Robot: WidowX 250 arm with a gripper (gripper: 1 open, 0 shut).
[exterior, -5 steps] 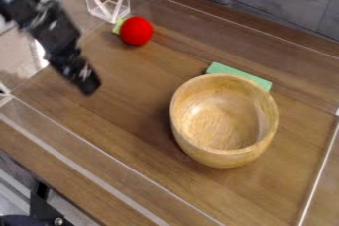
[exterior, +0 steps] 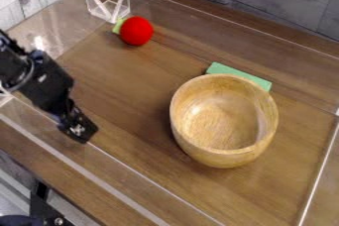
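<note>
My gripper (exterior: 77,129) is low at the left side of the wooden table (exterior: 146,170), its black arm reaching in from the left edge; I cannot tell whether it is open or shut. A red ball (exterior: 135,31) sits at the back left, beside a small pale green item (exterior: 117,25). A large wooden bowl (exterior: 224,143) stands right of centre, with a green block (exterior: 241,73) just behind it.
A clear plastic stand (exterior: 106,5) is at the back left. The middle of the table between gripper and bowl is clear. A tiled wall runs along the back.
The gripper moved down in the view over the last second. The bowl, ball and block are unmoved.
</note>
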